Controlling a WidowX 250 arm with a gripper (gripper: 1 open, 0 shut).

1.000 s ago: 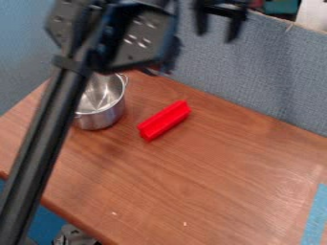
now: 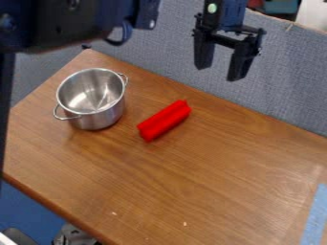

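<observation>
My black gripper (image 2: pixel 220 57) hangs at the upper right in front of the grey padded wall, its fingers spread open with nothing between them. Below it and to the left, a red cylindrical object (image 2: pixel 163 120) lies on the wooden table (image 2: pixel 217 182). A steel pot (image 2: pixel 92 100) with two handles stands on the table's left part, apparently empty.
The grey wall (image 2: pixel 288 91) runs behind the table. The right and front parts of the tabletop are clear. A light blue strip (image 2: pixel 311 220) is at the right edge, and dark arm parts cover the upper left.
The large arm part that crossed the left side has moved up and left, uncovering the pot. My gripper has come lower. The pot and red object have not moved.
</observation>
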